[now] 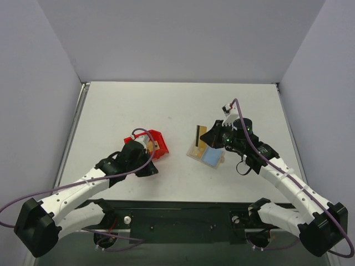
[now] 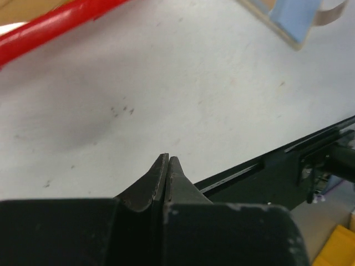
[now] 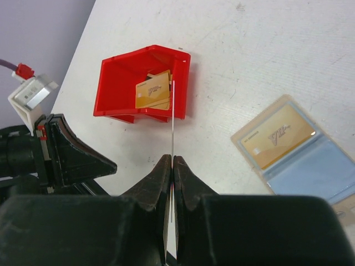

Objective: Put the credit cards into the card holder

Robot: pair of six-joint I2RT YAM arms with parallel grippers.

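A red container [image 3: 117, 83] on the left holds gold cards [image 3: 150, 93]. The card holder [image 3: 309, 170], with blue pockets and one gold card [image 3: 278, 138] in it, lies right of centre. My right gripper hangs over the holder, shut on a gold card [image 1: 202, 133] with a dark stripe, seen edge-on in the right wrist view. My left gripper is shut with nothing visible between its fingers, low near the front of the red container.
The white tabletop [image 1: 177, 100] is clear at the back and between container and holder. A dark rail [image 1: 183, 216] runs along the front edge; grey walls surround the table.
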